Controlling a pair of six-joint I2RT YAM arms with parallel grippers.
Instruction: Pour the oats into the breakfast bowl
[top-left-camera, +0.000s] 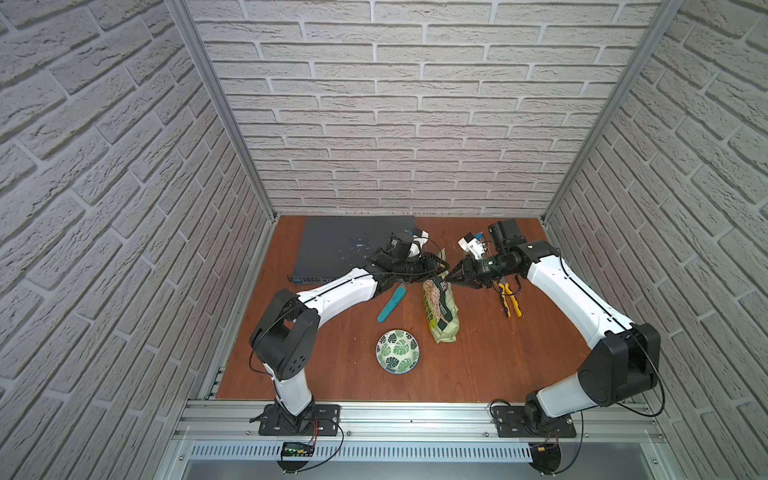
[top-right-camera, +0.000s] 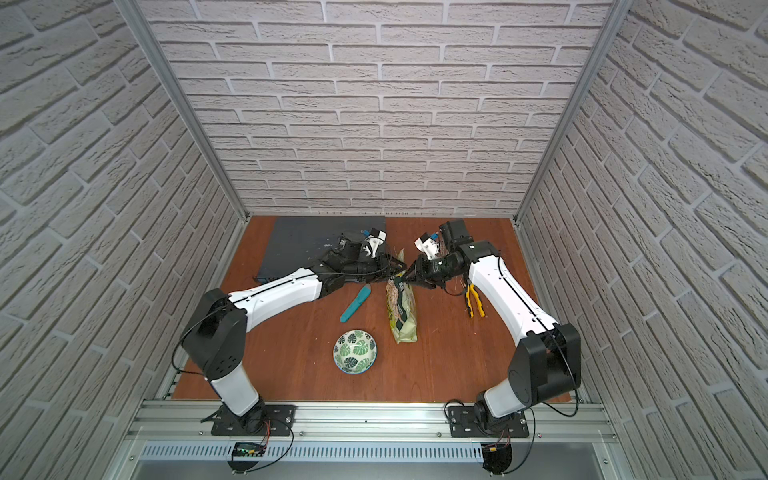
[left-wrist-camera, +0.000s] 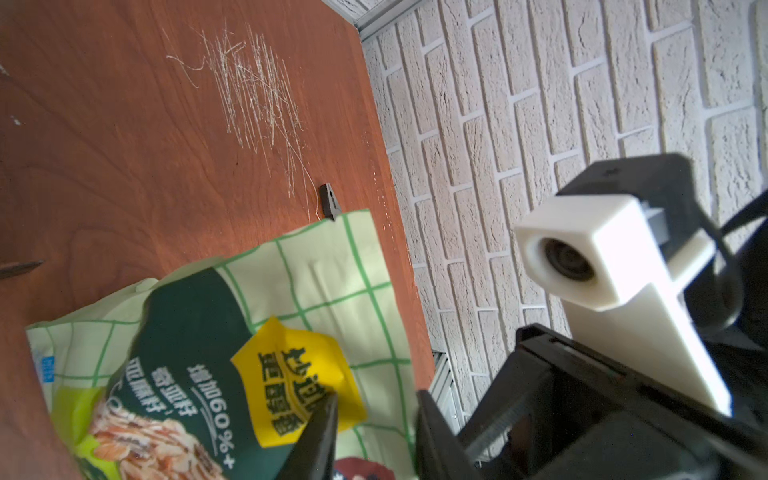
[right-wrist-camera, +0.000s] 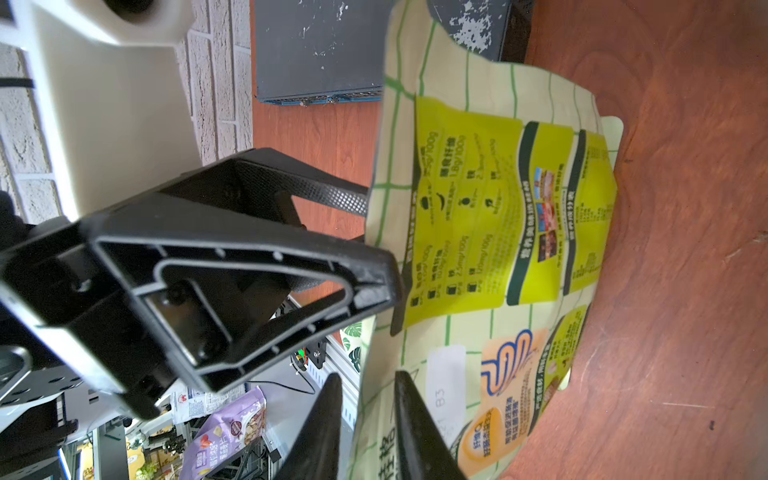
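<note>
The oat bag (top-left-camera: 441, 310), pale green with a checked print, stands upright near the table's middle, its top edge up at the grippers. My left gripper (top-left-camera: 442, 265) reaches it from the left, fingers part open. In the right wrist view the left gripper's near finger (right-wrist-camera: 376, 284) overlaps the bag's top edge; whether it grips there is unclear. From the right comes my right gripper (top-left-camera: 449, 277), also part open, with the bag (right-wrist-camera: 496, 216) showing between its fingertips. The leaf-patterned bowl (top-left-camera: 397, 352) sits in front of the bag, to its left, with no oats visible in it.
A turquoise tool (top-left-camera: 391, 304) lies behind the bowl. Yellow-handled pliers (top-left-camera: 509, 299) lie to the right, under the right arm. A dark flat panel (top-left-camera: 344, 240) covers the back left. Bare table (top-left-camera: 480, 352) spreads right of the bag.
</note>
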